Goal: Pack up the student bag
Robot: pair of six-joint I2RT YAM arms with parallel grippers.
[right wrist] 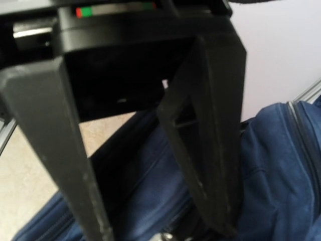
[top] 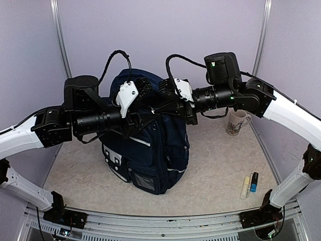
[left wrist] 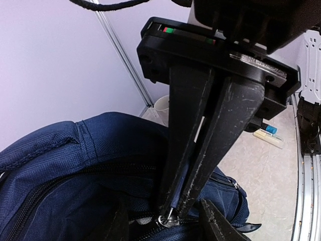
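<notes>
The navy blue backpack stands upright in the middle of the table, its upper part partly hidden behind both grippers. My right gripper reaches the bag's top opening from the right. In the left wrist view its fingers are shut, with the metal zipper pull at their tips. From the left, my left gripper comes close to the same spot. Its ribbed fingertips stand apart on either side of the pull and the right gripper's tips.
A patterned mug stands at the back right. Near the front right lie a pale yellow marker and a black-and-blue marker. Table space on the left side of the bag is clear. The two grippers crowd each other above it.
</notes>
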